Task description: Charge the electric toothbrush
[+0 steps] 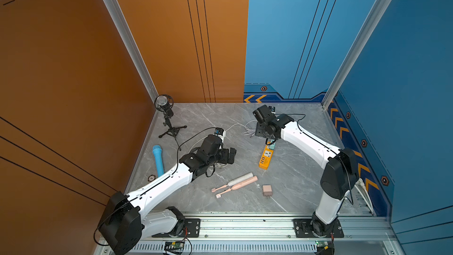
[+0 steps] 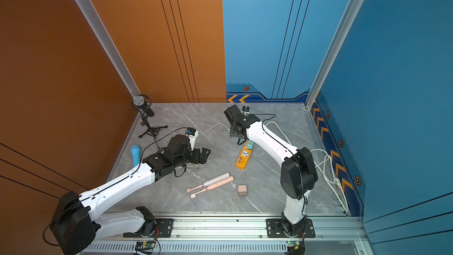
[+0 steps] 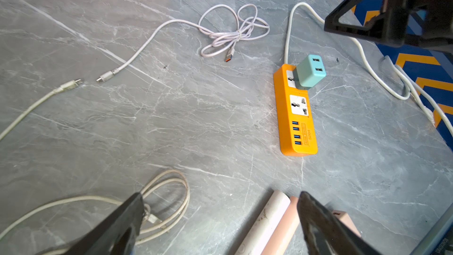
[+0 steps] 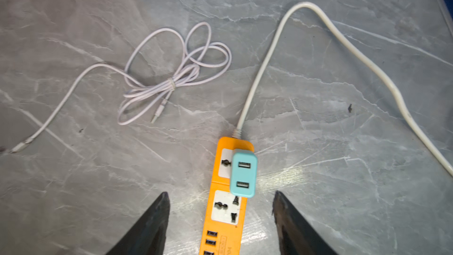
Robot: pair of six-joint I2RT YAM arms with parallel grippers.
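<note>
A white toothbrush and a pink one lie at the front middle, near a small pink adapter. A mint two-port charger sits on an orange power strip. A bundled white cable lies behind it; another cable lies left, under my left gripper. My open left gripper hovers over the middle left, nothing between its fingers. My open right gripper is above the strip and charger, holding nothing.
A microphone on a tripod stands at the back left. A blue cylinder lies at the left. The strip's thick white cord runs along the right side.
</note>
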